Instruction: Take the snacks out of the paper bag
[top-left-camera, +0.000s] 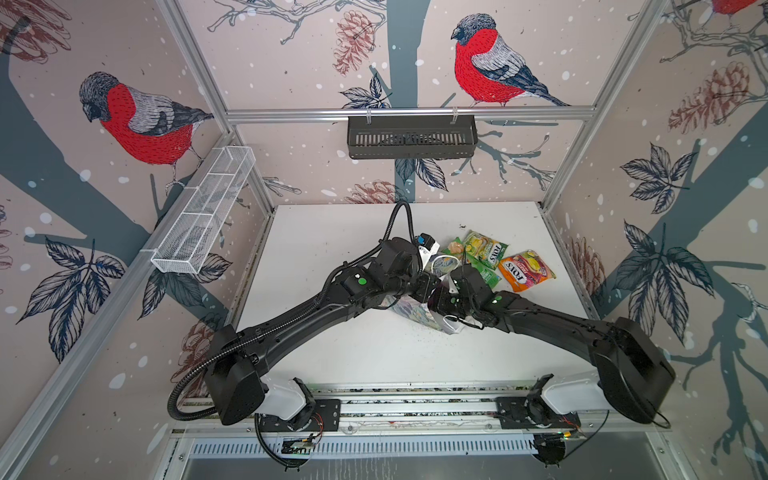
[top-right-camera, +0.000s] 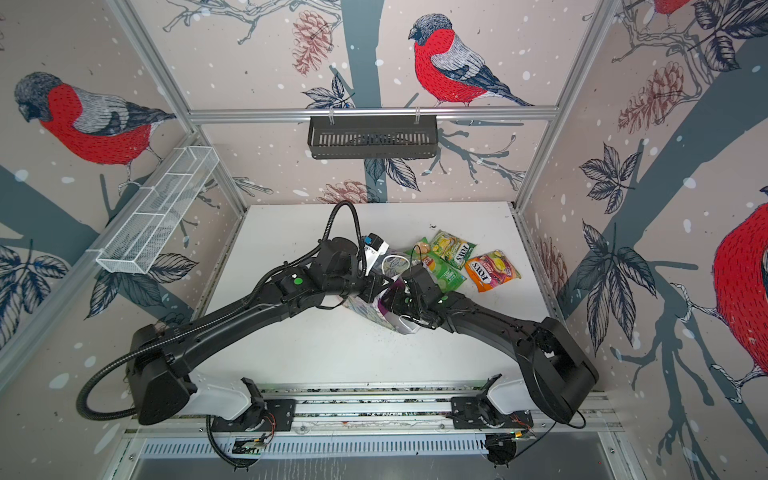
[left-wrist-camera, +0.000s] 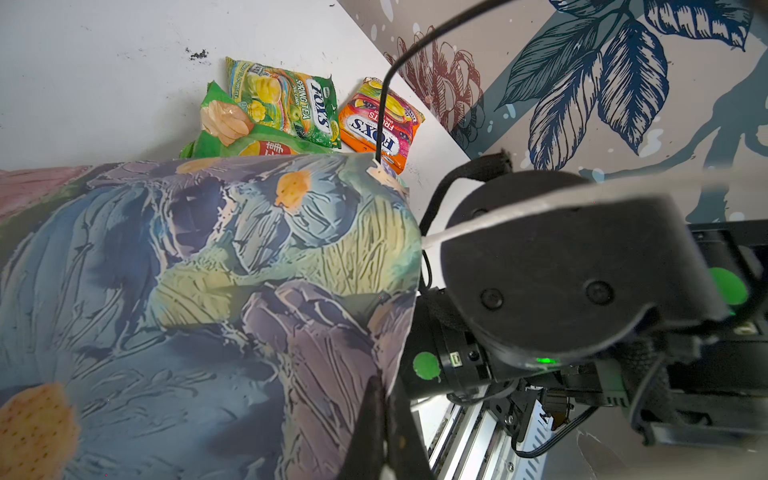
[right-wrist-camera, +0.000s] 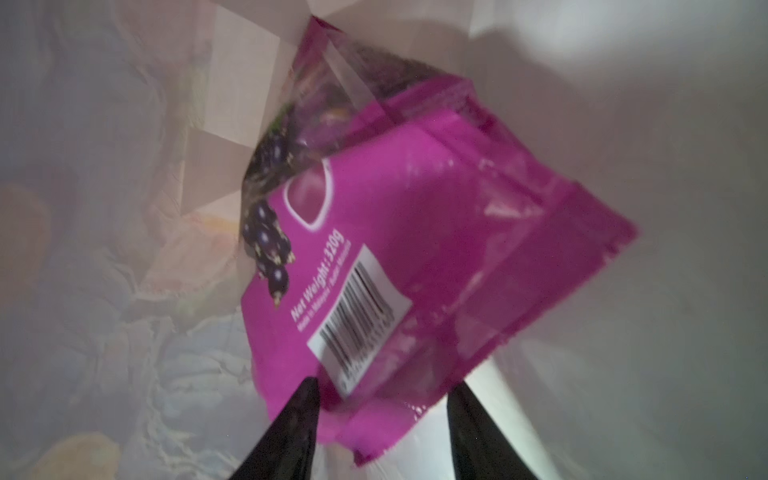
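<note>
The floral paper bag (left-wrist-camera: 208, 320) fills the lower left of the left wrist view, its mouth toward my right arm. My left gripper is shut on the bag's edge, which runs down to the fingertips. Inside the bag, the right wrist view shows a purple snack packet (right-wrist-camera: 432, 216) with a barcode, lying on the pale inner wall. Open around the packet's lower corner is my right gripper, one finger (right-wrist-camera: 300, 428) on each side; whether they touch it I cannot tell. From above, the arms hide much of the bag.
Out on the table, behind and right of the bag, lie a green packet (top-right-camera: 445, 273), a yellow-green packet (top-right-camera: 453, 248) and an orange packet (top-right-camera: 491, 270). The two arms meet closely at the bag mouth. The table's left side (top-left-camera: 304, 240) is clear.
</note>
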